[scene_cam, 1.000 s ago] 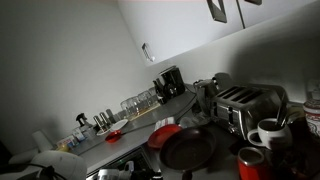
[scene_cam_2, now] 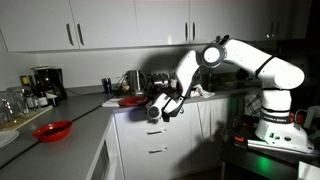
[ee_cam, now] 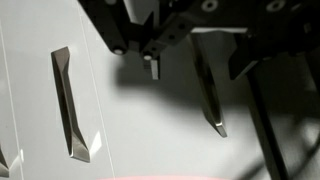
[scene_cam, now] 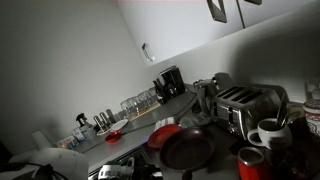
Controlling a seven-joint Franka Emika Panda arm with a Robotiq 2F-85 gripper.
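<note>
In the wrist view, my gripper is at the top edge, its dark fingers (ee_cam: pixel 154 68) apart and a metal handle visible between them. It hangs over a pale cabinet front with metal handles. One handle (ee_cam: pixel 68 105) lies left of the fingers; another handle (ee_cam: pixel 208 90) runs just below and partly behind the gripper. Seen in exterior view 2, the arm (scene_cam_2: pixel 215 58) arches over from the right, and its gripper end is low before the white drawers (scene_cam_2: pixel 140 140), just under the counter edge. Whether it touches the front cannot be told.
A dark pan (scene_cam: pixel 188 148) sits on the counter near a toaster (scene_cam: pixel 248 105), a white mug (scene_cam: pixel 270 133) and a red can (scene_cam: pixel 252 163). A red bowl (scene_cam_2: pixel 52 130) stands on the left counter. Open floor (scene_cam_2: pixel 190 165) lies before the drawers.
The arm at the bottom of exterior view 1 has barely shifted, if at all. The counter items have stayed put.
</note>
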